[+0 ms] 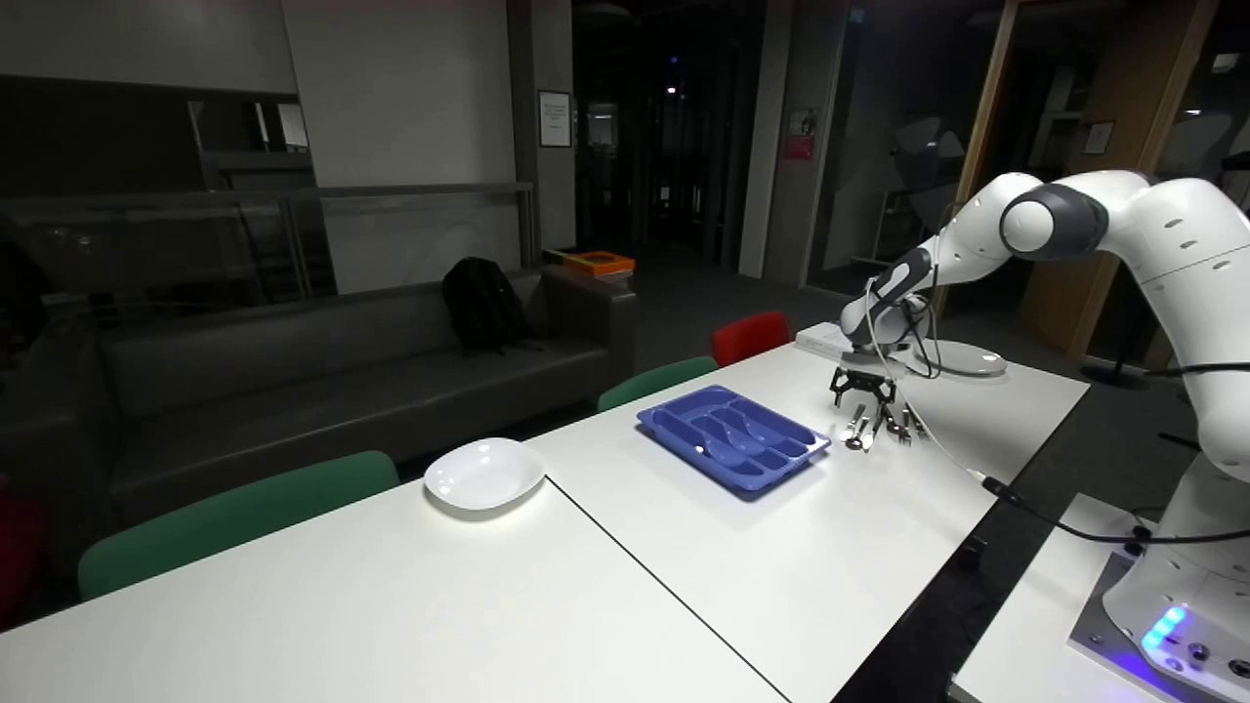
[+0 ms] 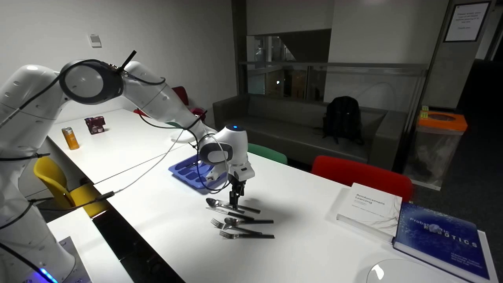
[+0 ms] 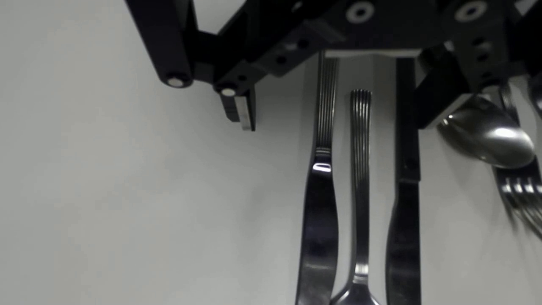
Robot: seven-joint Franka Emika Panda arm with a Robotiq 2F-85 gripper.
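My gripper is open above the cutlery, nothing held between its fingers. In the wrist view a ribbed-handled knife (image 3: 319,228) and a slim ribbed handle (image 3: 360,167) lie below the gap; the slim piece's far end is cut off. A black-handled knife (image 3: 405,234) lies beside them, near the right finger. Further right a spoon bowl (image 3: 500,134) overlaps a fork (image 3: 523,195). Exterior view 2 shows the gripper (image 2: 237,197) over the far side of the cutlery group, with a fork (image 2: 245,235) nearest the camera. A blue cutlery tray (image 1: 738,439) sits nearby.
A white bowl (image 1: 485,474) stands further along the table. Two books, one white (image 2: 370,210) and one blue (image 2: 441,240), and a white plate (image 2: 401,273) occupy the other end. Around the cutlery the tabletop (image 2: 301,221) is largely bare.
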